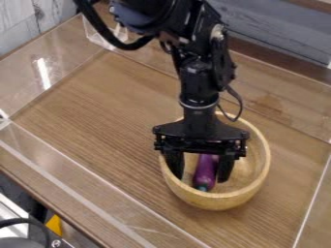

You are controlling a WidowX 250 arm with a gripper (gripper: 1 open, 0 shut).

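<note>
My black gripper (200,153) hangs over and into a pale yellow bowl (214,199) at the right middle of the camera view, its two fingers spread open, one toward each side of the bowl. A purple object (206,172) with a teal lower end lies in the bowl between the fingers, partly hidden by the gripper. I cannot tell whether the fingers touch it.
The wooden table top (77,107) is clear to the left of the bowl and at the far right. A yellow item and a dark cable show below the table's left edge. A pale wall runs along the back.
</note>
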